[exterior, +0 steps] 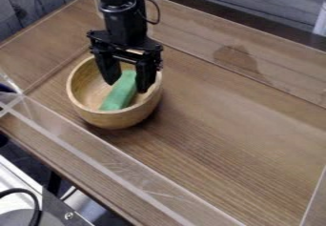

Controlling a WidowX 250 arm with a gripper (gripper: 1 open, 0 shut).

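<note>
A round wooden bowl (105,111) sits on the wooden table (223,134), with a green elongated object (118,93) lying inside it, tilted diagonally. My black gripper (125,73) is over the bowl, its two dark fingers on either side near the top of the green object, apart from each other. Whether they touch the green object cannot be told.
The table is clear to the right and in front, with a dark patch (238,58) at the back right. Cables and a clear strip run along the left edge, near a pale object (19,207) at the lower left.
</note>
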